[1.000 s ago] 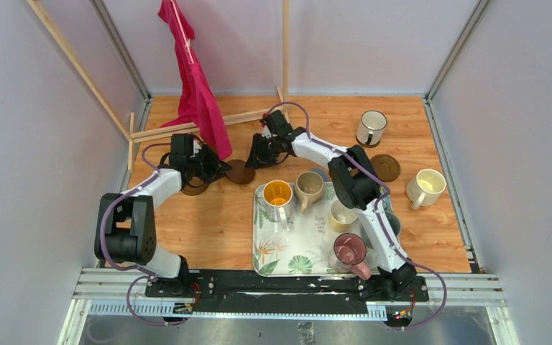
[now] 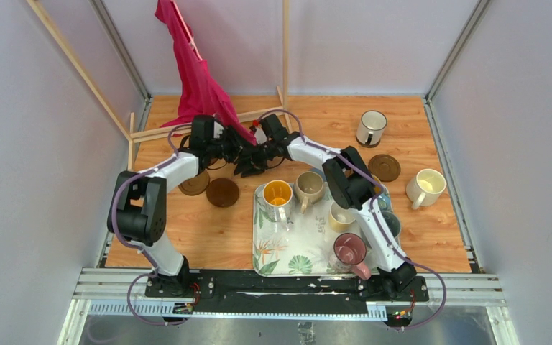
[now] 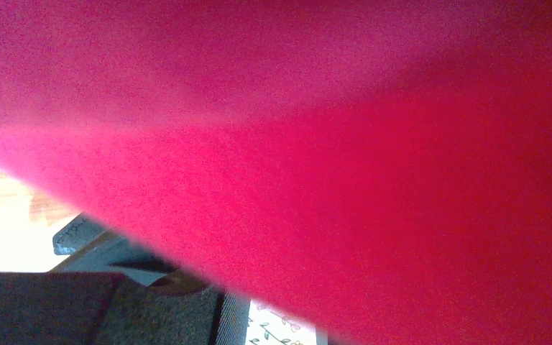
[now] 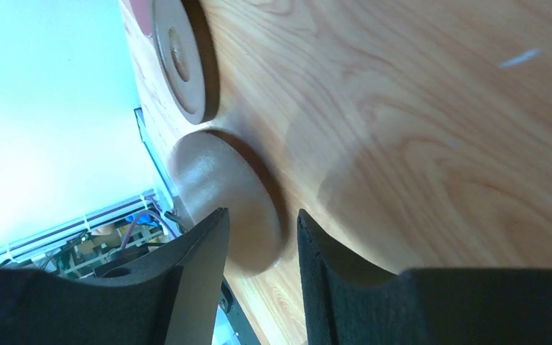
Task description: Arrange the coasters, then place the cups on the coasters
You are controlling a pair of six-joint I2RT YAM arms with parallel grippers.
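Two brown coasters lie on the wood at left, a darker one point(image 2: 223, 192) and a lighter one point(image 2: 194, 185); both also show in the right wrist view. My left gripper point(image 2: 231, 154) is close against my right gripper point(image 2: 253, 159) above them, by the hanging red cloth point(image 2: 198, 83), which fills most of the left wrist view and hides the left fingertips. My right gripper's fingers part slightly over bare wood and a coaster, nothing seen between them. Cups stand on the tray point(image 2: 309, 262): orange point(image 2: 278, 192), beige point(image 2: 309, 185), cream point(image 2: 341, 219) and pink point(image 2: 350, 250).
A white cup point(image 2: 371, 128) stands at back right, a cream cup point(image 2: 425, 187) at far right, with an empty coaster point(image 2: 384, 167) between. A wooden frame point(image 2: 151, 134) bears the cloth. The front-left table is clear.
The dark coaster that was between my grippers now lies lower and to the left. My left gripper has moved up and right into the cloth, pushing it; the right has shifted slightly.
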